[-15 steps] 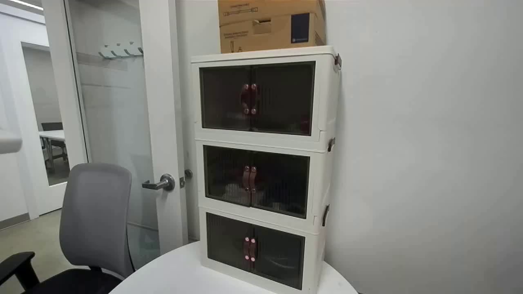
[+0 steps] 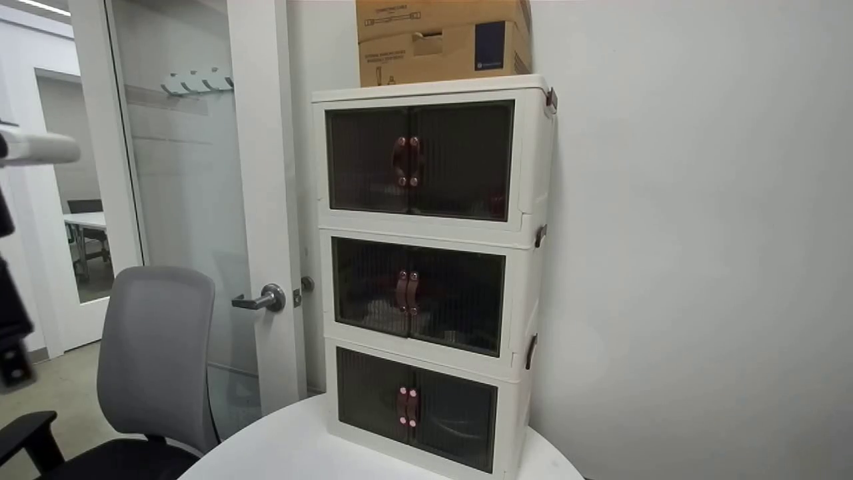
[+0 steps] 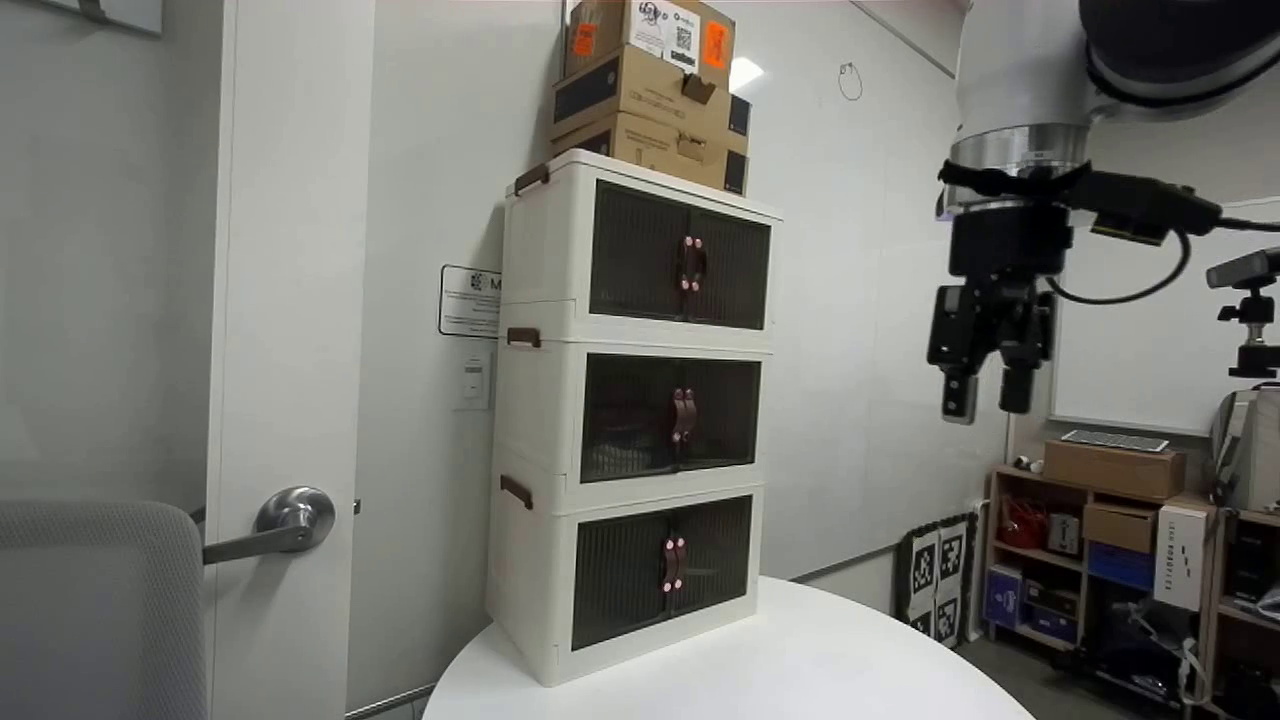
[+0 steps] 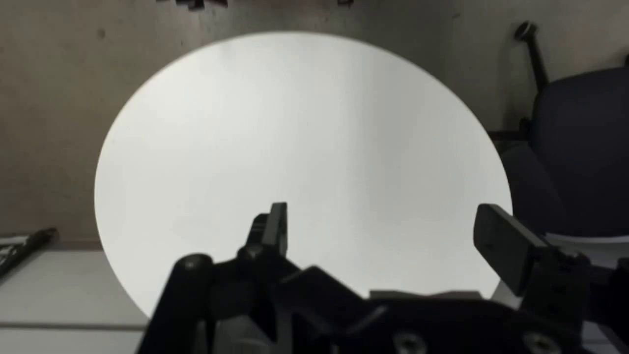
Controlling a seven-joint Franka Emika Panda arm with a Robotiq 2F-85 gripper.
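Note:
Three white cabinet boxes with dark see-through doors stand stacked on a round white table [image 3: 840, 648]. All the doors look closed, each pair with brown handles at its middle: the top cabinet [image 2: 532, 160], the middle cabinet [image 2: 516, 300] and the bottom cabinet [image 2: 512, 416]. Contents behind the doors are too dim to name. My gripper [image 3: 986, 402] hangs pointing down to the right of the stack, well apart from it. In the wrist view the gripper is open, its fingers wide apart with only bare tabletop seen below.
Cardboard boxes [image 3: 648, 102] sit on top of the stack. A grey chair [image 2: 156, 352] stands at the table's left, near a door with a lever handle [image 2: 260, 299]. Shelves [image 3: 1080, 552] stand farther back at the right. The visible tabletop is clear around the stack.
More of the arm has come into exterior view 1 at the left edge, including a dark part near the gripper. The cabinets, their doors and the chair stand as before.

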